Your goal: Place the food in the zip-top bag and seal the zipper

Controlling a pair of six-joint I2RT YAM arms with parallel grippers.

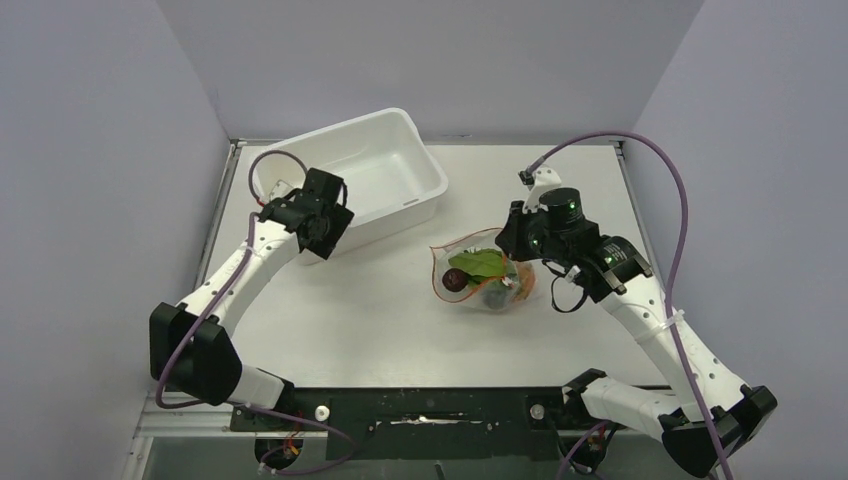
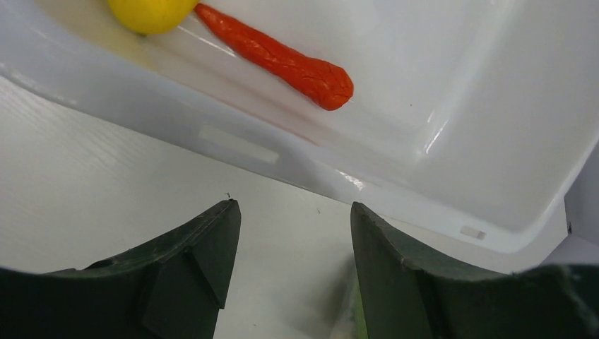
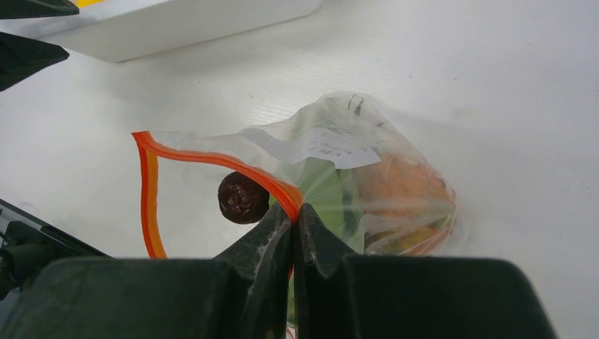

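Observation:
The clear zip top bag (image 1: 490, 290) lies on the table with its orange-edged mouth held apart, facing left. Inside are a dark round food (image 3: 242, 198), green leaves (image 1: 478, 263) and something orange (image 3: 399, 185) at the far end. My right gripper is shut on the bag's orange rim, which runs between its fingertips. Beside the white bin's near wall, my left gripper hangs open and empty. Within the bin, a red elongated food (image 2: 282, 62) and a yellow one (image 2: 152, 10) show in the left wrist view; the left arm covers that corner from above.
The white bin (image 1: 425, 195) stands at the back left, its right part empty. Bare table (image 1: 370, 330) lies between the bin, the bag and the front edge. Walls close in both sides.

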